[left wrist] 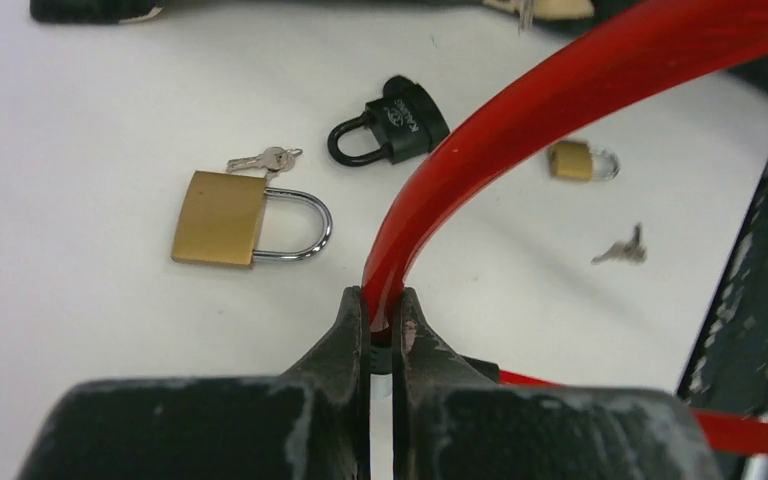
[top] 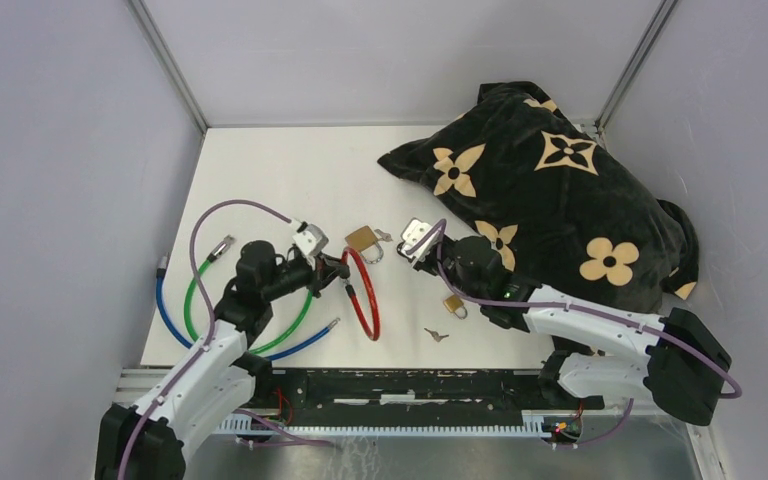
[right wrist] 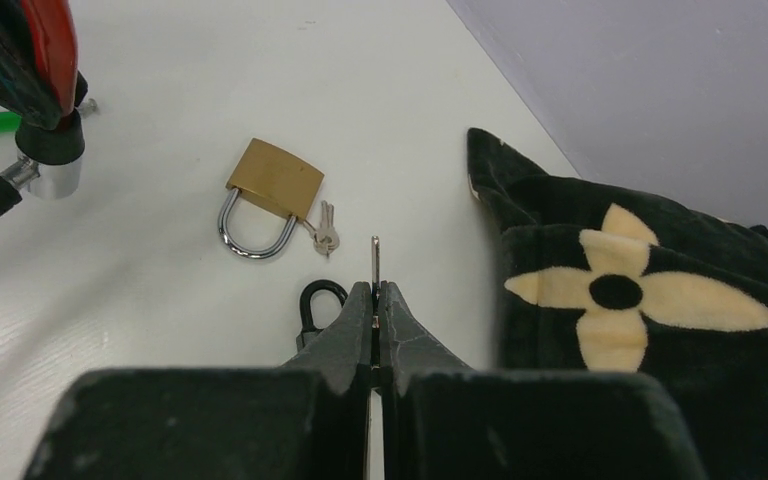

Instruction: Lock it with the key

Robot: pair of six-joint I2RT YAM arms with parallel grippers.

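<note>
In the left wrist view, my left gripper is shut on the red cable lock (left wrist: 480, 140), whose loop rises past the fingers. The right wrist view shows the lock's silver cylinder (right wrist: 57, 176) below those fingers, pointing downward. A thin metal key (right wrist: 376, 258), seen nearly edge-on, sticks up between the tips of my right gripper, which is shut on it. From above, the right gripper (top: 406, 250) is held a short way right of the red cable lock (top: 365, 300), apart from it. The keyhole cannot be made out.
A large brass padlock (left wrist: 218, 219) with keys (left wrist: 266, 160), a black padlock (left wrist: 400, 122) and a small brass padlock (left wrist: 571, 160) lie nearby, plus loose keys (left wrist: 622, 249). Green (top: 295, 322) and blue (top: 307, 340) cables lie left; a dark patterned cushion (top: 560, 230) fills the right.
</note>
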